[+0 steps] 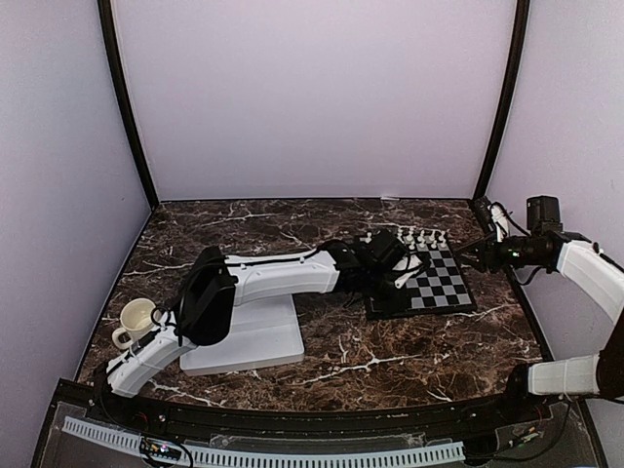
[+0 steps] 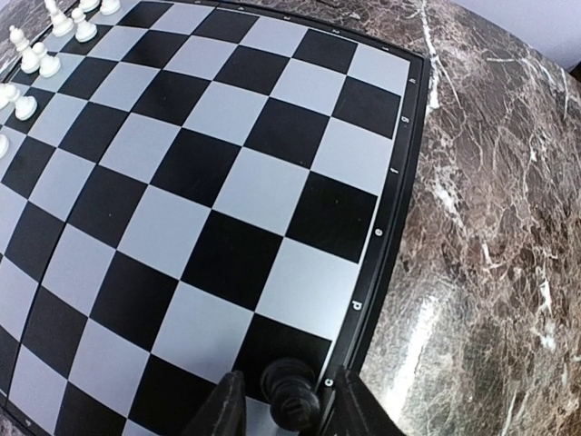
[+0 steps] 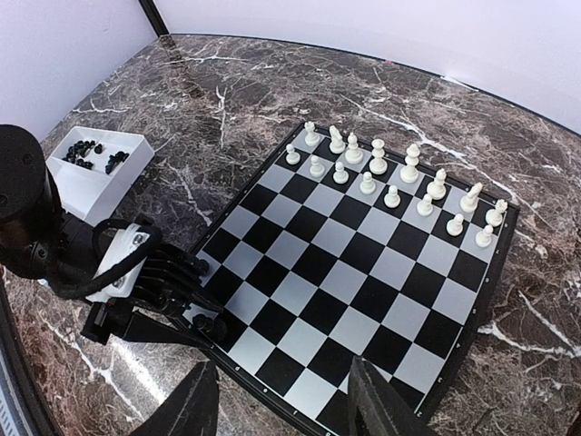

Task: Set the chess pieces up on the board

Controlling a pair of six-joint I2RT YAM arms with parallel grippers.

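Observation:
The chessboard (image 3: pixel 354 272) holds two rows of white pieces (image 3: pixel 368 183) along its far side. At the board's near corner in the left wrist view, a black piece (image 2: pixel 295 404) stands between the fingers of my left gripper, which are apart on either side of it; whether they touch it is unclear. The left gripper also shows low over the board's left edge in the right wrist view. My right gripper is open and empty, raised beside the board's right side.
A white tray (image 1: pixel 244 341) lies left of the board, with black pieces (image 3: pixel 86 154) in a compartment. A white mug (image 1: pixel 135 320) stands at the table's left. Bare marble surrounds the board.

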